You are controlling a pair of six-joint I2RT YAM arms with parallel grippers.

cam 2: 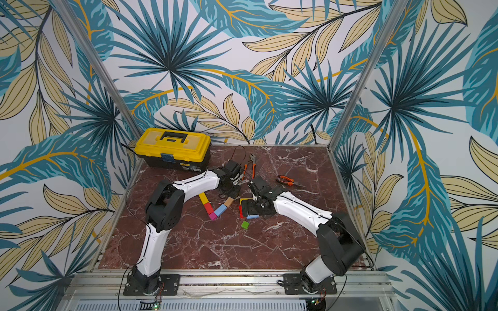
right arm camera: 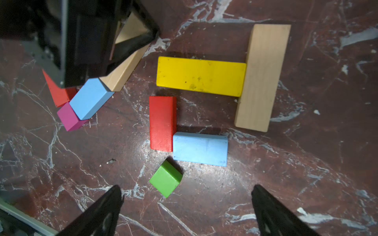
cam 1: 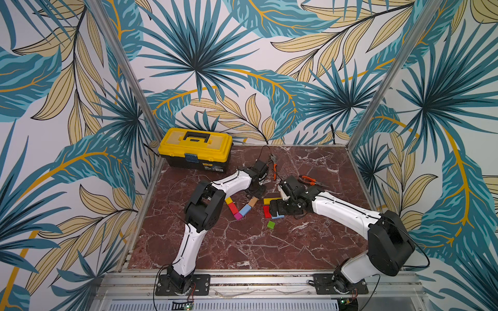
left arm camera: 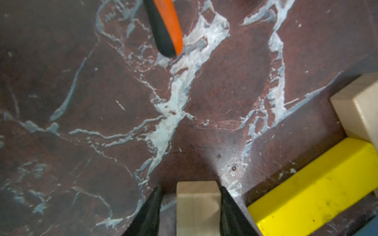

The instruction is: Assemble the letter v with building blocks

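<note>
A V-shaped row on the table has a yellow block (cam 1: 228, 200) and a red block (right arm camera: 59, 92) on one arm, a magenta cube (right arm camera: 70, 116) at the point, then a blue block (right arm camera: 90, 98) and a wooden block (left arm camera: 198, 208). My left gripper is part open around that wooden block, with a gap at its left finger. Above the loose blocks, my right gripper stands wide open and empty. Beneath it lie a yellow block (right arm camera: 200, 76), a wooden block (right arm camera: 263, 76), a red block (right arm camera: 162, 123), a blue block (right arm camera: 200, 148) and a green cube (right arm camera: 165, 179).
A yellow-lidded toolbox (cam 1: 197, 147) occupies the back left. Orange-handled pliers (cam 1: 275, 172) lie beyond the blocks, with another orange-handled tool (cam 1: 308, 179) to their right. The front of the table is clear. Both grippers are close together.
</note>
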